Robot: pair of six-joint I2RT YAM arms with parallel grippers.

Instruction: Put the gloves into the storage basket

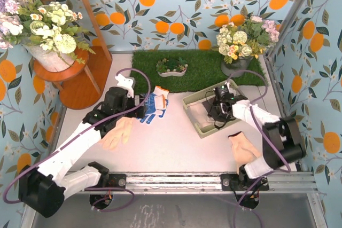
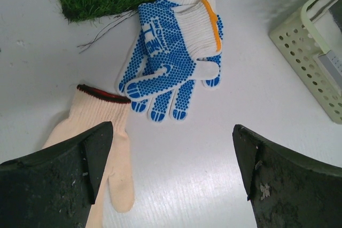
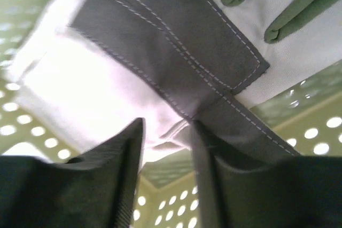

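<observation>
A white-and-grey work glove (image 3: 160, 46) with green-edged fingers lies inside the green storage basket (image 1: 193, 123). My right gripper is down in the basket, close over this glove. Its fingers are partly apart, and a fold of white and grey cloth shows in the gap; contact is unclear. A pair of blue-dotted white gloves (image 2: 165, 41) lies stacked on the table near the turf. Beside it is a beige glove (image 2: 101, 110), partly behind a finger of my left gripper, which hangs wide open and empty. Another beige glove (image 1: 243, 150) rests front right.
Green turf (image 1: 206, 70) runs along the back, bearing a small planter (image 1: 172, 69) and a flower pot (image 1: 235, 67) just behind the basket. A wooden stand (image 1: 80, 92) occupies the left back. Mid-table is bare.
</observation>
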